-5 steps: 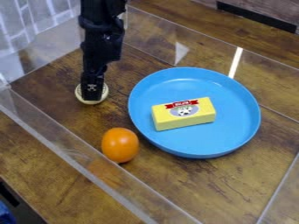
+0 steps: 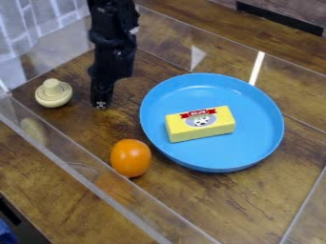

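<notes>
My black gripper (image 2: pixel 102 99) is low over the wooden table, shut, with nothing visible between its fingers. A pale mushroom-like object (image 2: pixel 52 92) sits to its left, apart from it. To the right is a blue plate (image 2: pixel 249 114) holding a yellow box (image 2: pixel 199 121) with a red label. An orange fruit (image 2: pixel 130 158) rests on the table in front, below the plate's left side.
A clear wall or strip (image 2: pixel 76 166) runs diagonally along the left and front. Bare table (image 2: pixel 242 195) lies at the front right and behind the plate.
The pale object has moved left, out from under my gripper, and now looks turned. The gripper stays low near where that object was.
</notes>
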